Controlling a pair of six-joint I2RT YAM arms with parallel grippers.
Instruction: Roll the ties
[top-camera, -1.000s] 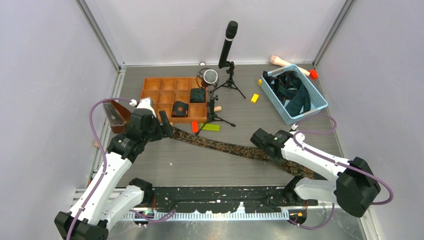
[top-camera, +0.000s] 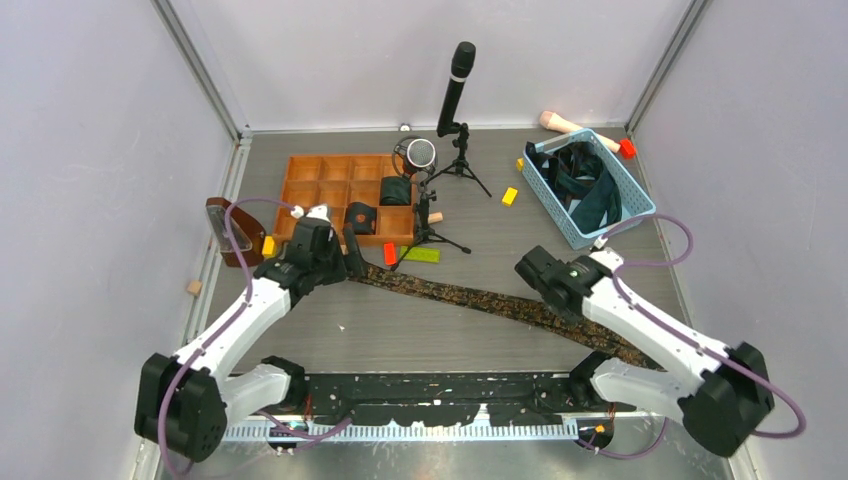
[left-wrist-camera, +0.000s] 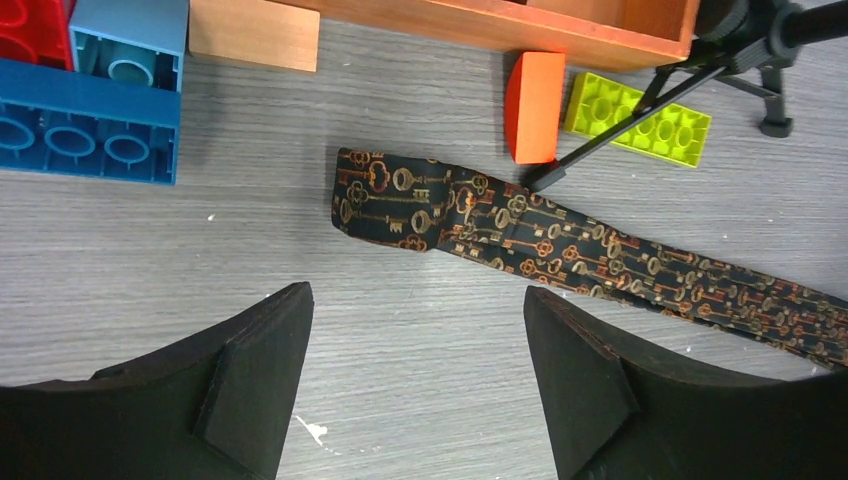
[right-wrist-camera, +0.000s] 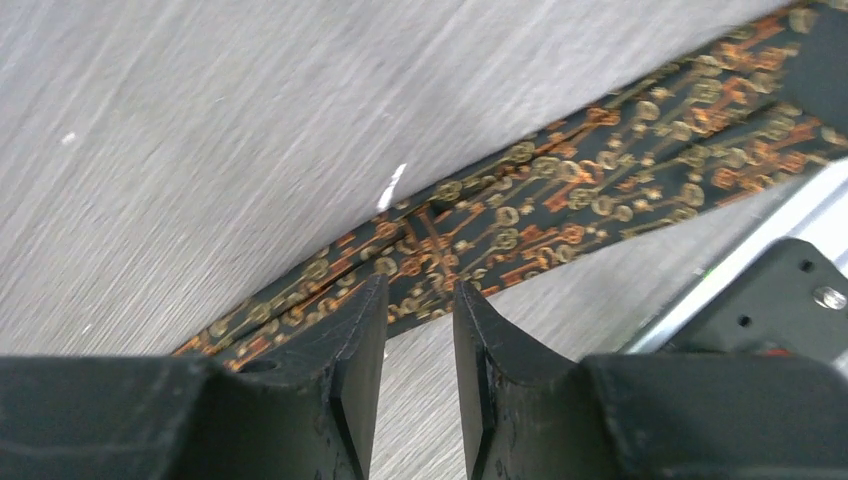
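A dark tie with a gold key pattern (top-camera: 440, 292) stretches diagonally across the table. In the left wrist view its end (left-wrist-camera: 390, 200) lies folded flat beside an orange block (left-wrist-camera: 535, 105). My left gripper (top-camera: 352, 250) is open above that end, nothing between its fingers. My right gripper (top-camera: 535, 270) is over the tie's right part, seen long and creased (right-wrist-camera: 560, 200) in the right wrist view; its fingertips (right-wrist-camera: 416, 290) stand apart with nothing held. A wooden compartment tray (top-camera: 335, 170) holds two rolled dark bundles (top-camera: 395, 190).
A blue basket (top-camera: 632, 190) with dark fabric is at the back right. Microphone stands (top-camera: 460, 140) stand at the centre back. A green brick (left-wrist-camera: 637, 118) and blue bricks (left-wrist-camera: 90, 130) lie near the tie's left end. The front middle of the table is clear.
My left arm has shifted right and up over the tie's left end. My right arm has moved right along the tie, whose right end appears drawn further right.
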